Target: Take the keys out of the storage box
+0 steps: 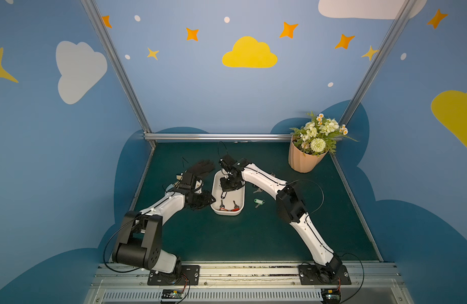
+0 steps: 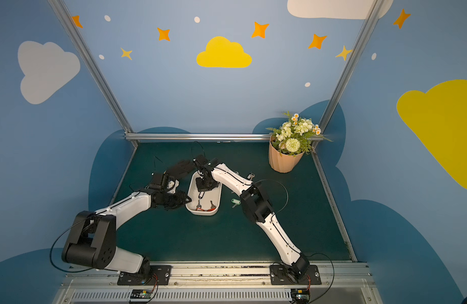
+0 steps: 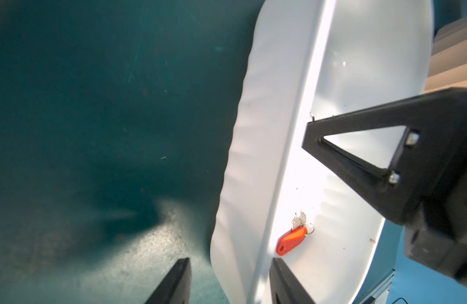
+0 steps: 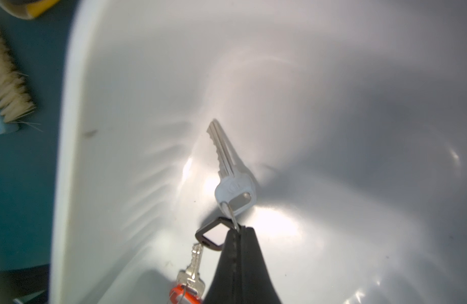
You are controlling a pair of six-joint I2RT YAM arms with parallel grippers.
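Note:
The white storage box [image 1: 228, 212] stands mid-table. Inside, a silver key [image 4: 236, 190] hangs by its ring from my right gripper, whose fingers are closed together on the ring. A dark-framed tag [image 4: 199, 236] belongs to the same bunch. Beyond it lie keys with red tags [image 1: 235, 209] at the box's near end. My left gripper stays open at the box's left wall, its fingers apart with the rim [image 3: 281, 187] between them. The black fingers of the right gripper reach over the box in the left wrist view.
A green-tagged key [image 1: 258, 201] lies on the table right of the box. A brush [image 4: 7, 81] lies to its left, and a dark glove-like item [image 1: 200, 167] behind. The flower pot [image 1: 305, 158] stands back right. The front of the table is clear.

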